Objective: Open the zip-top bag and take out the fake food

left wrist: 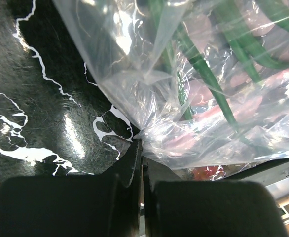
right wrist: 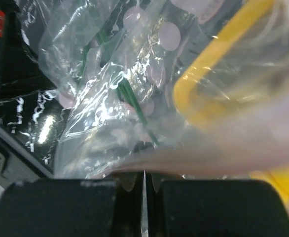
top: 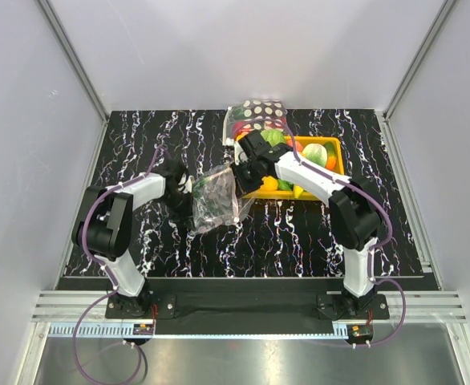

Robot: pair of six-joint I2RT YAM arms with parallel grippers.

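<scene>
A clear zip top bag (top: 216,202) lies between my two arms, with green and pinkish print on its film. My left gripper is shut on the bag's corner, where the film gathers into creases at the fingertips. At the bag's right end, along its pale top edge, my right gripper (top: 237,183) is shut. In the right wrist view, film (right wrist: 134,165) runs right by the fingertips; whether the edge is pinched between them I cannot tell. The bag's opening is hidden there.
A yellow bin (top: 341,154) full of colourful play food stands just right of the bag, under the right arm. Behind it lies a dotted bag (top: 265,111). The table's front and left back are free.
</scene>
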